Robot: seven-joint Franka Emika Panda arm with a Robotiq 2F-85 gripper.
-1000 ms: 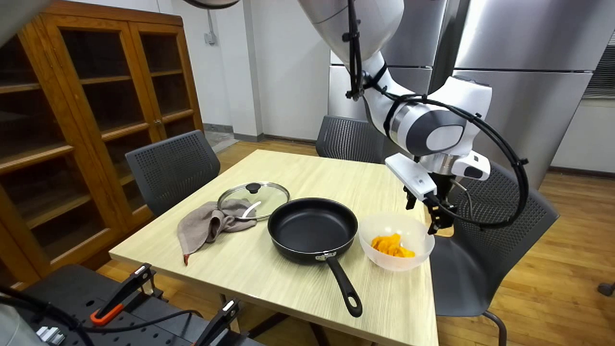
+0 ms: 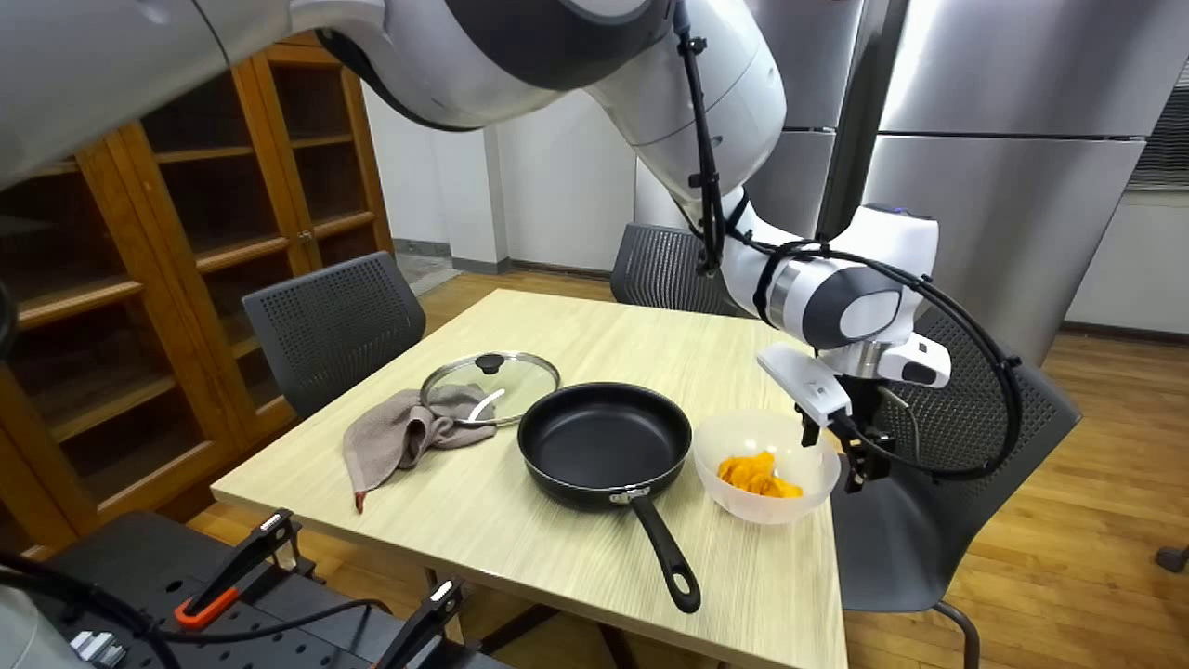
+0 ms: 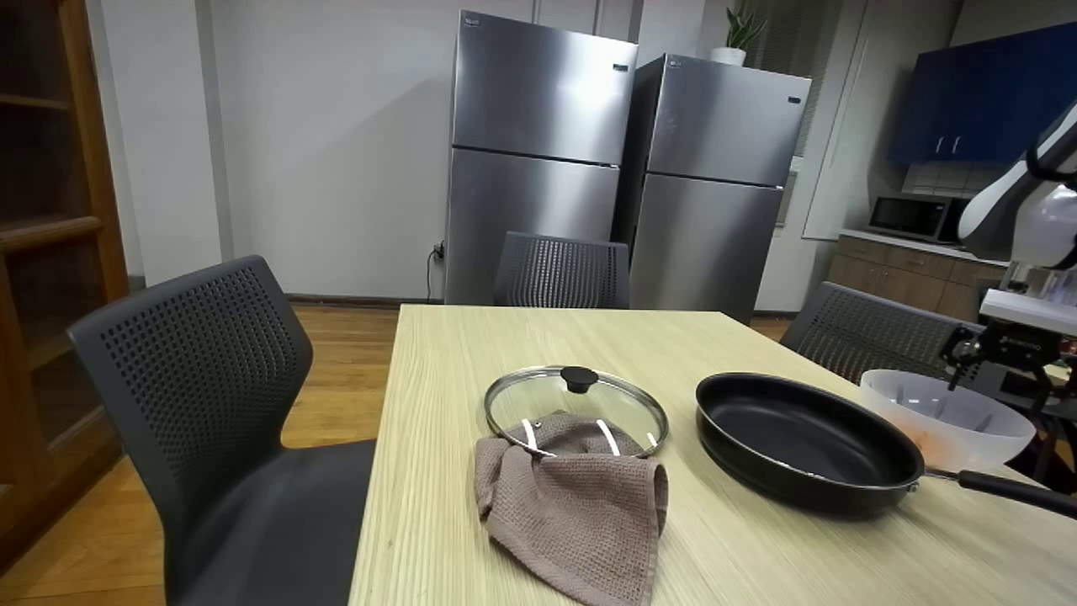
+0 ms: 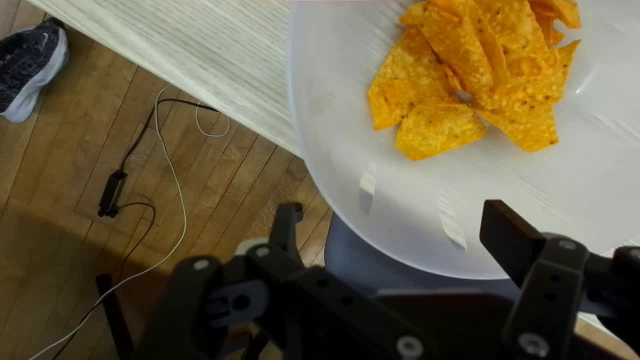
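A translucent white bowl [image 2: 725,491] stands near the table's right edge, with orange tortilla chips [image 4: 474,78] heaped inside. My gripper [image 2: 832,455] is open at the bowl's right side, its fingers apart and empty. In the wrist view, one of the fingers [image 4: 510,237] lies over the inside of the bowl, while the other shows beyond its rim, above the floor. Whether either finger touches the bowl, I cannot tell. To the bowl's left sits an empty black frying pan [image 2: 607,440], its handle pointing toward the front.
A glass lid [image 3: 575,414] rests partly on a crumpled brown towel [image 3: 586,515], left of the pan. Chairs surround the table [image 2: 658,346]; one chair [image 2: 981,435] stands close behind my gripper. The tabletop's far part is clear.
My gripper has come down at the bowl's right rim, with its wrist tilting slightly. The upper arm has swung lower into view. Bowl, pan, lid and towel have stayed put.
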